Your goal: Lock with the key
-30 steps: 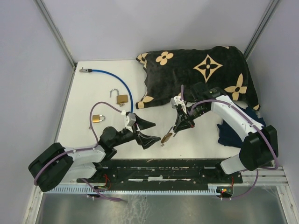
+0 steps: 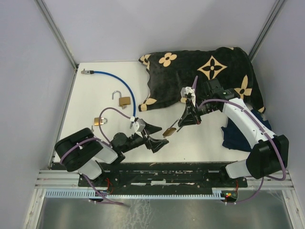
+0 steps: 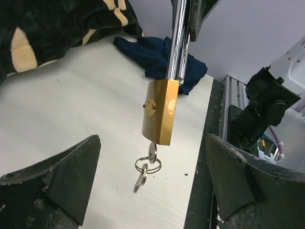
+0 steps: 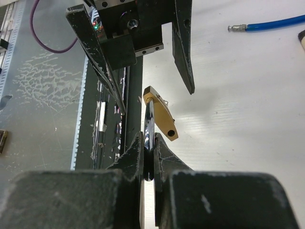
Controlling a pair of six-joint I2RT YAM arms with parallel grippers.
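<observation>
My right gripper is shut on the long steel shackle of a brass padlock point(image 3: 161, 112), which hangs in the air, tilted. In the left wrist view keys point(image 3: 143, 174) on a ring dangle below the lock body, one at its underside. My left gripper stands open, its fingers either side of the hanging keys and below the lock body, with nothing gripped. In the top view the two grippers face each other over the front middle of the white table point(image 2: 90, 76).
A blue hose point(image 2: 116, 78), loose padlock parts point(image 2: 124, 101) and another padlock point(image 2: 100, 121) lie at left. A dark patterned cushion point(image 2: 162, 76) fills the back right; a navy cloth point(image 2: 233, 138) lies at right.
My right gripper has moved right and slightly toward the back with the padlock. The left arm's rear part has swung toward the back and right; its open gripper has moved slightly.
</observation>
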